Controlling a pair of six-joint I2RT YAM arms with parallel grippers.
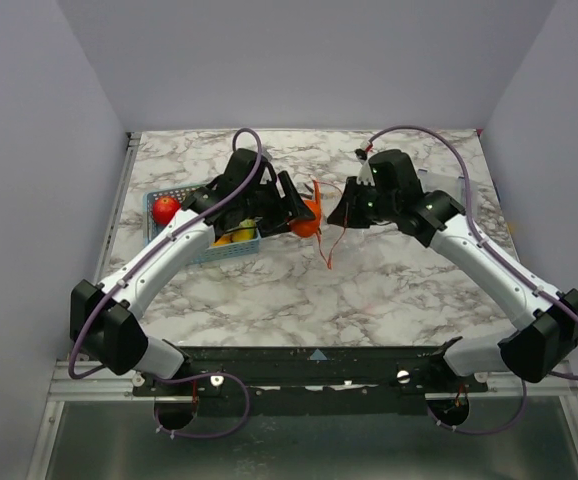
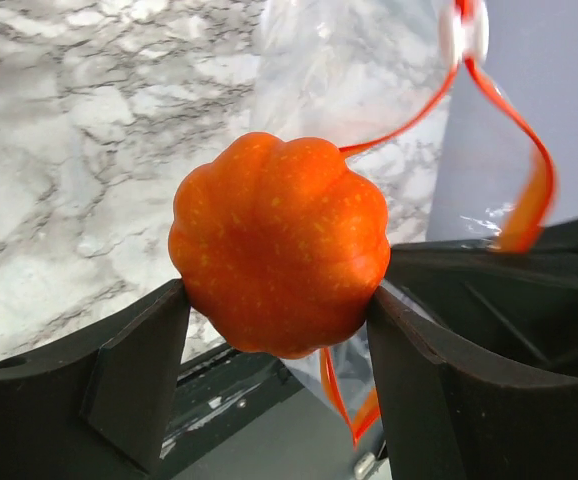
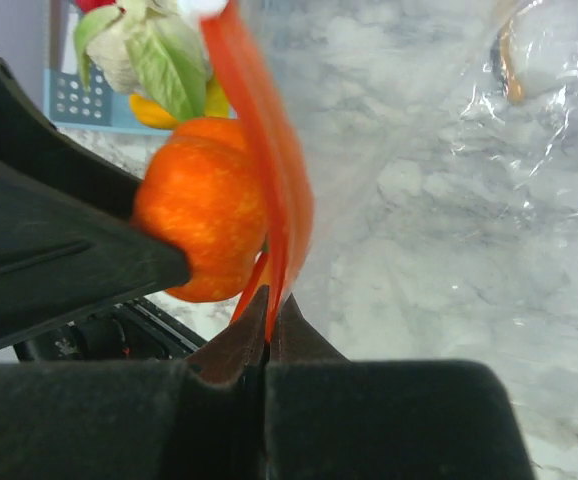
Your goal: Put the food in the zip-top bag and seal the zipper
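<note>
My left gripper is shut on a ribbed orange pumpkin [image 2: 279, 245], which fills the middle of the left wrist view. From above, the pumpkin [image 1: 307, 220] is at the mouth of the clear zip top bag [image 1: 354, 275], with both orange zipper strips to the right of it. The bag's orange strip [image 3: 259, 150] runs down between the fingertips of my right gripper, shut on that edge. A white slider [image 2: 464, 35] sits on the zipper. The mouth gapes beside the pumpkin; the pumpkin is outside the bag.
A blue basket [image 1: 231, 249] at the back left holds a red item [image 1: 165, 209], yellow food and, in the right wrist view, a leafy pale vegetable [image 3: 154, 55]. Something clear [image 1: 447, 183] lies at the back right. The front of the marble table is bare.
</note>
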